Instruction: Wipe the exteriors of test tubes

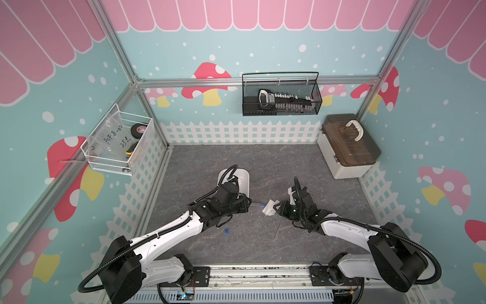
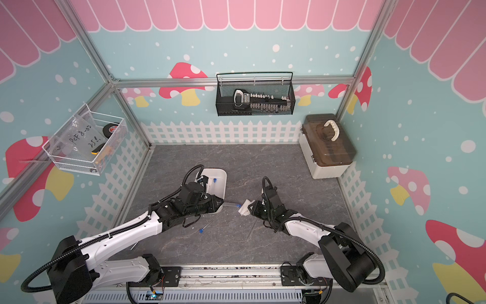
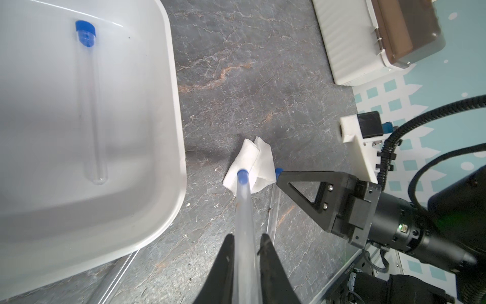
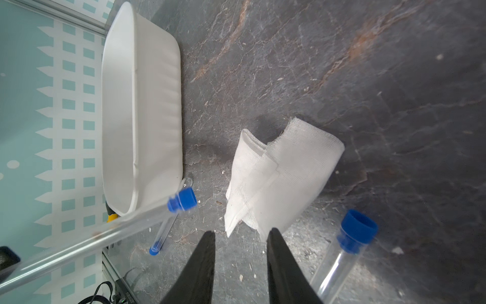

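Gripped by my left gripper is a clear test tube with a blue cap, its capped end reaching toward the right arm. A folded white cloth lies on the table. Above the cloth's near edge, my right gripper stands part open, with nothing between its fingertips in the right wrist view. Right of that gripper lies a second blue-capped tube. Another tube rests by the white tray, and one more tube lies inside the tray.
At the back right stands a white box with a brown lid. A black wire basket hangs on the back wall and a white basket on the left. The table's back middle is clear.
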